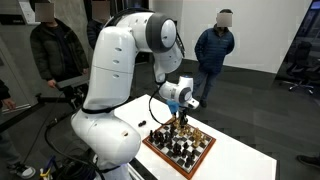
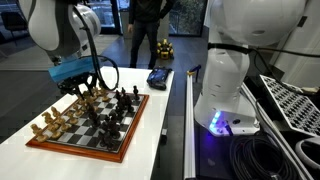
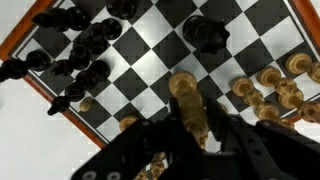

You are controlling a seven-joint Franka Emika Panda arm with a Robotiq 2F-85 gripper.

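Observation:
In the wrist view, a light wooden chess piece stands between the fingers of my gripper, which is shut on it. Under it is the black-and-white chessboard with a brown frame. Dark pieces crowd the board's left part in that view, and a single dark piece stands near the top centre. More light pieces are at the right. From exterior view 2 my gripper is low over the board among the pieces; whether the held piece touches the board cannot be told.
The white table is clear to the right of the board. A small dark object lies on the table beyond the board. People stand behind the table, and my own white arm rises at its edge.

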